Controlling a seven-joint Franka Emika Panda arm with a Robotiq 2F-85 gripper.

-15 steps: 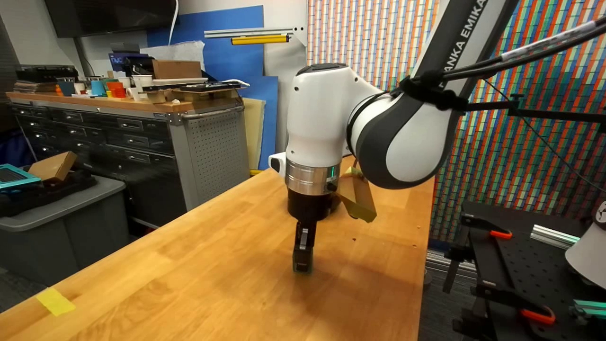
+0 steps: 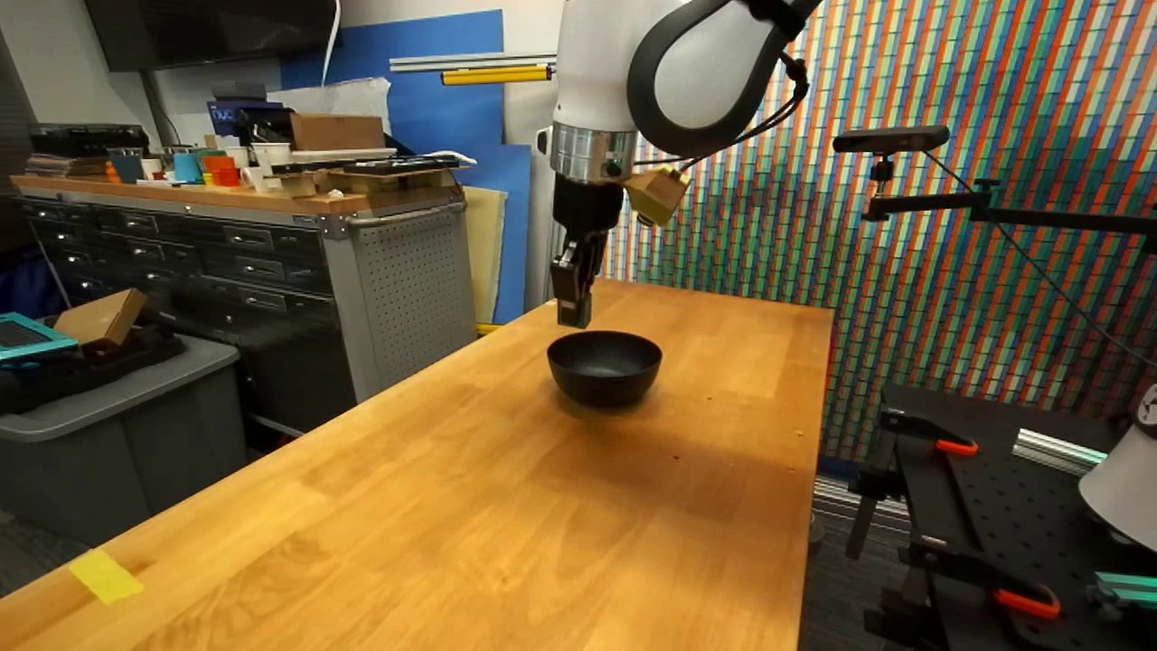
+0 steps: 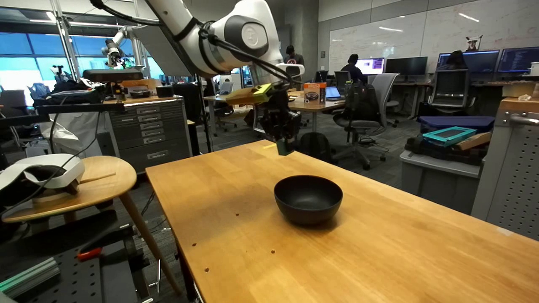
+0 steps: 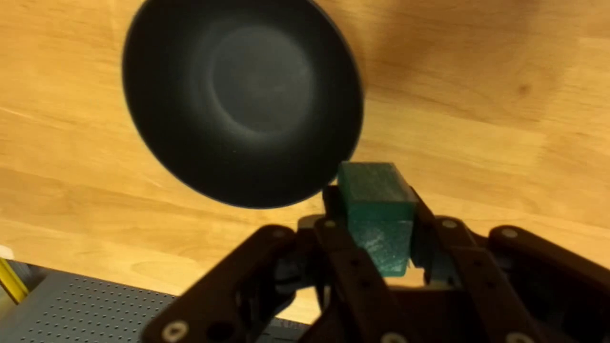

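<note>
A small green block [image 4: 380,228] is clamped between the fingers of my gripper, which is shut on it. In exterior view 2 the block [image 3: 285,147] hangs in the air, higher than the rim of a round black bowl [image 3: 308,202]. The bowl stands upright on the wooden table, and its inside [image 4: 263,80] looks empty in the wrist view. There the block overlaps the bowl's lower right rim, outside the bowl's centre. From exterior view 1, the gripper [image 2: 574,309] is above the bowl's left side [image 2: 604,374], apart from it.
The wooden table [image 2: 466,521] is otherwise clear apart from yellow tape [image 2: 105,575] at its near left corner. A grey perforated cabinet [image 2: 407,293] stands beyond the table's left edge. A dark side bench [image 2: 1020,488] with clamps is at the right.
The gripper has risen from low over the near table and moved back to the bowl, the block held in it. The bowl, earlier mostly hidden behind the arm, now shows fully.
</note>
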